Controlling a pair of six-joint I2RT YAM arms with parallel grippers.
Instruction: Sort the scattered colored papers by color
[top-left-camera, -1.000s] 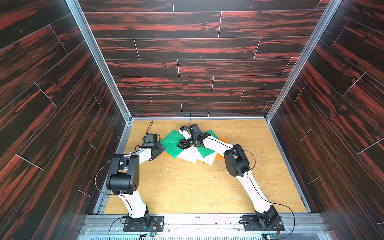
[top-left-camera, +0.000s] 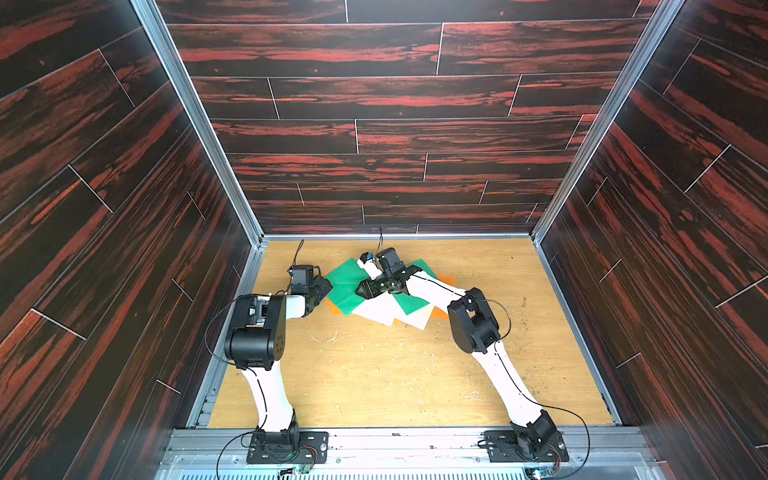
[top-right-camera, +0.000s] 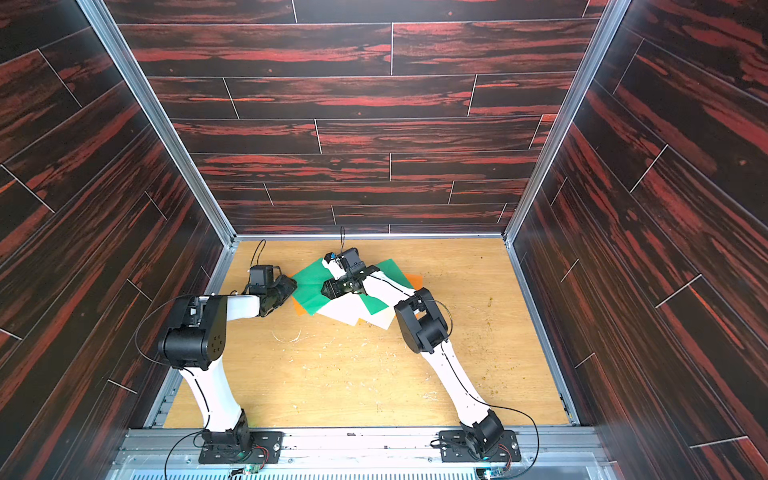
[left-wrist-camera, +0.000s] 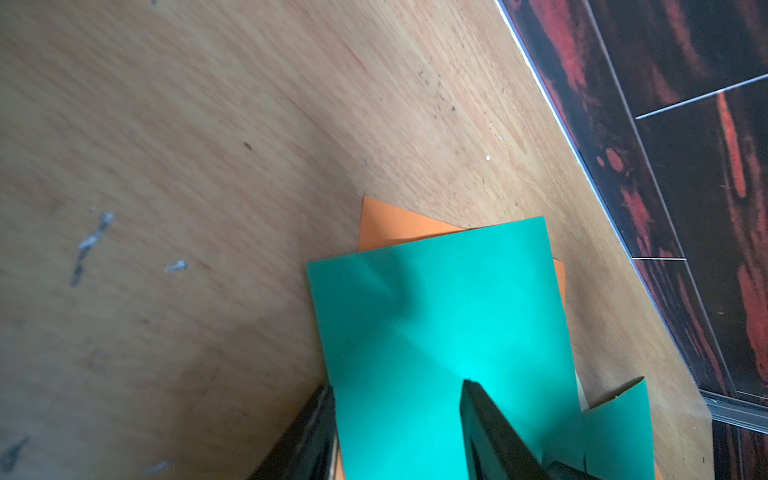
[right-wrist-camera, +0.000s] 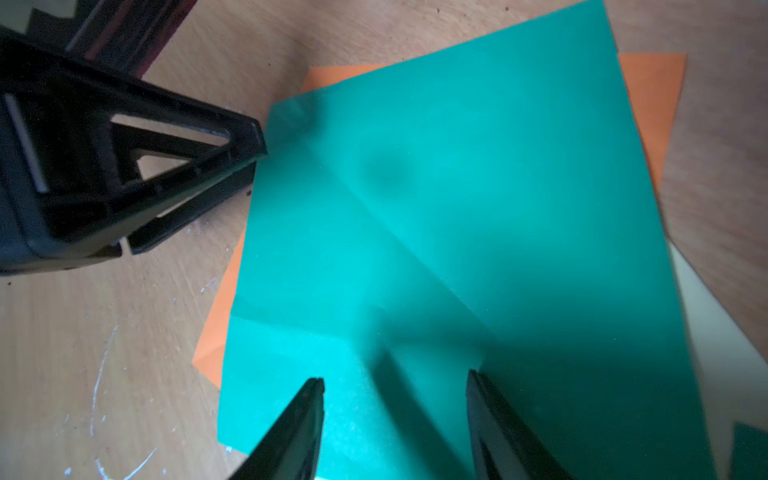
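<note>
A green paper (right-wrist-camera: 448, 224) lies on top of the left pile, creased, over orange paper (right-wrist-camera: 216, 336) that peeks out along its edges. White paper (top-left-camera: 376, 310) and a second green sheet (top-left-camera: 420, 304) overlap to its right. At the pile's left edge my left gripper is open, one finger outside the green edge and one over the sheet. Over the green paper's right side is my right gripper, its fingers apart with bare green paper below and nothing visible between them. Whether its tips touch the sheet, I cannot tell.
More orange paper (top-left-camera: 442, 310) shows at the right end of the heap, partly under my right arm (top-left-camera: 436, 286). The wooden table (top-left-camera: 368, 376) is clear in front and on the right. A dark wall (left-wrist-camera: 696, 160) rises behind the table.
My left arm has reached forward and slightly right, bringing its gripper closer over the green paper's left corner. The right arm looks unmoved, but the left green paper has shifted and turned slightly.
</note>
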